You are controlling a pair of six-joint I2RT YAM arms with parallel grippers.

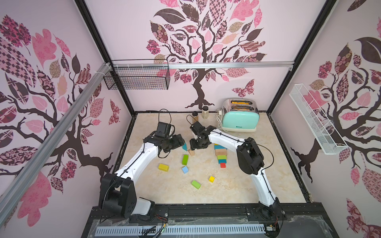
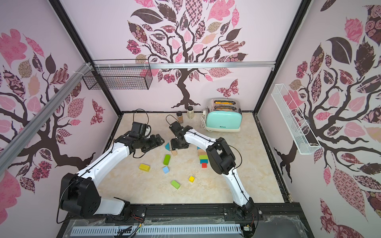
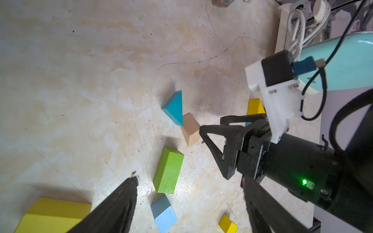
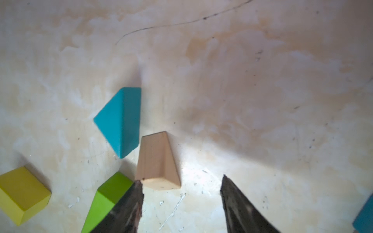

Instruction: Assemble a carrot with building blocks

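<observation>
In the left wrist view a cyan triangular block [image 3: 173, 107], a natural wood block [image 3: 190, 128] and a long green block [image 3: 167, 170] lie close together on the table. My right gripper hangs open just over the wood block's near right side, holding nothing. My left gripper [image 1: 177, 142] is open above and left of these blocks. A column of coloured blocks [image 1: 221, 152] lies to the right, partly behind the right arm, running from yellow and blue down to a red block [image 1: 222, 165].
A yellow block [image 1: 163, 167], light blue block [image 1: 184, 169], green block [image 1: 196, 184] and small yellow cube [image 1: 212, 178] lie loose toward the front. A mint toaster [image 1: 239, 119] and jars [image 1: 205, 113] stand at the back. The far right table is clear.
</observation>
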